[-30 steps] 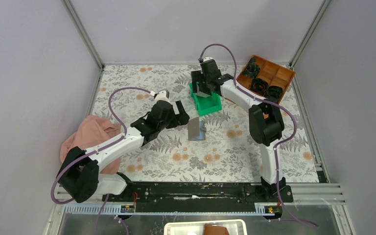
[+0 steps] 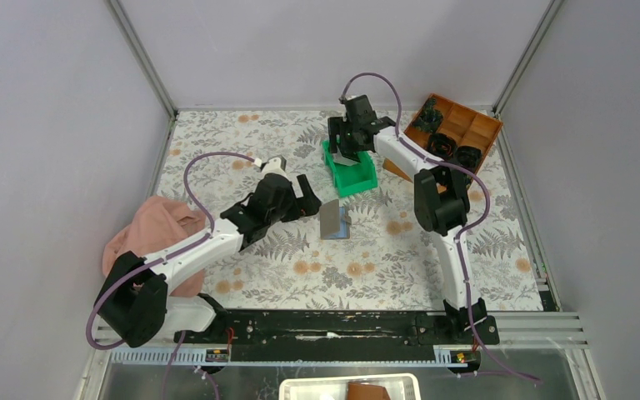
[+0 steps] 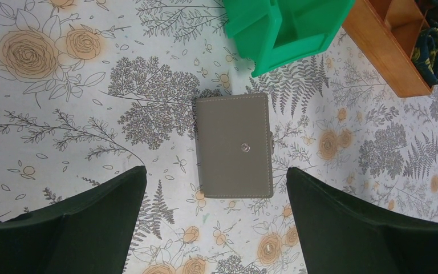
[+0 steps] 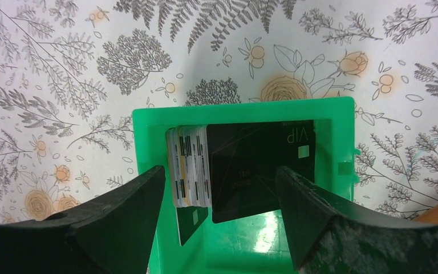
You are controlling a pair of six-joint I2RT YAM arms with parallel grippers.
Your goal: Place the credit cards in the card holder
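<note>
A grey card holder (image 3: pixel 232 147) lies on the floral table, just right of my left gripper (image 2: pixel 304 195) in the top view; that gripper is open and empty. Behind it stands a green box (image 4: pixel 243 107) holding a stack of cards (image 4: pixel 188 165) and black VIP cards (image 4: pixel 251 148). My right gripper hangs over the box, fingers apart above the cards; whether they touch any card is unclear.
A wooden tray (image 2: pixel 475 125) with dark rolled items sits at the back right. A pink cloth (image 2: pixel 150 229) lies at the left. The table's front middle is clear.
My right gripper and arm have shifted slightly over the green box, the forearm a little leftward. The left arm has barely moved.
</note>
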